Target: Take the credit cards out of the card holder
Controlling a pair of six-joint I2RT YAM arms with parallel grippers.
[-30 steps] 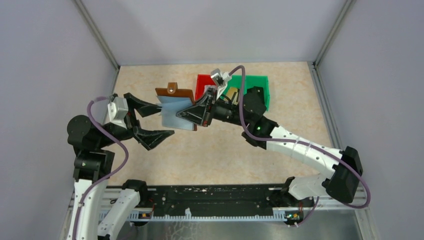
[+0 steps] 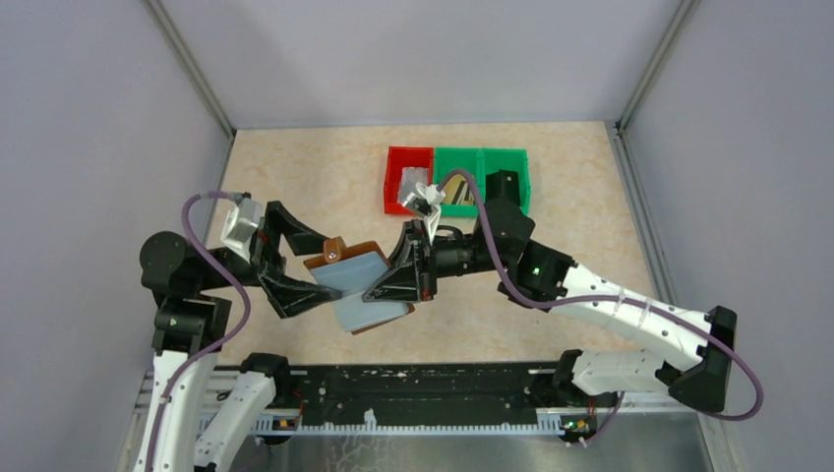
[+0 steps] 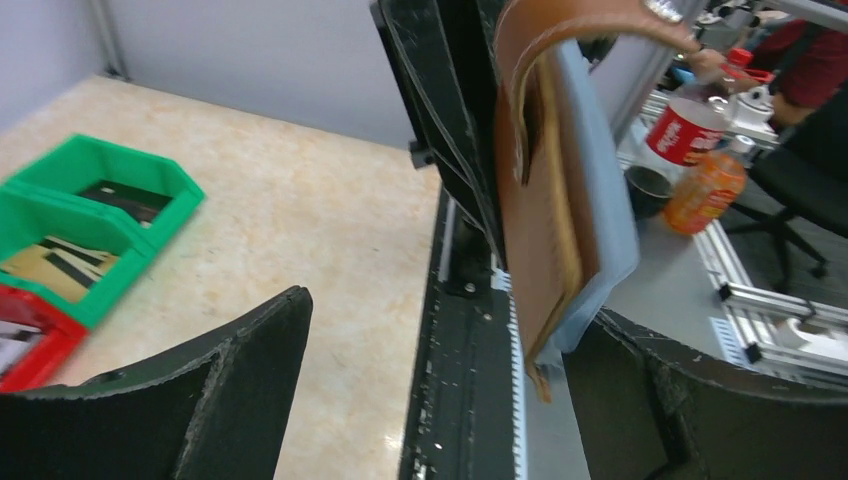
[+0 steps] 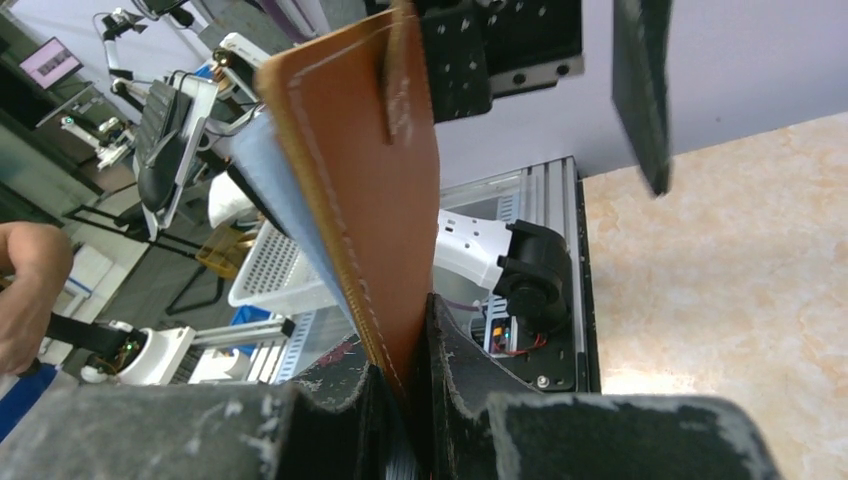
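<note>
A brown leather card holder [image 2: 375,248] with a pale blue inner face is held up above the table, its snap flap [image 3: 590,20] on the far edge. My right gripper is shut on the holder's edge, and the brown leather [image 4: 370,180] rises from between its fingers. From the left, my left gripper [image 2: 334,265] reaches over the holder's free corner with its fingers wide apart. In the left wrist view the holder [image 3: 530,230] stands between and beyond those fingers, nearer the right one. Cards with black stripes can be made out in the green bin.
At the back of the table sit a red bin [image 2: 391,157] with something clear inside and a green two-part bin [image 2: 482,151] holding flat items. The table [image 2: 305,167] is bare around them. A dark rail [image 2: 423,393] runs along the front.
The right gripper has brought the holder toward the front and tilted it.
</note>
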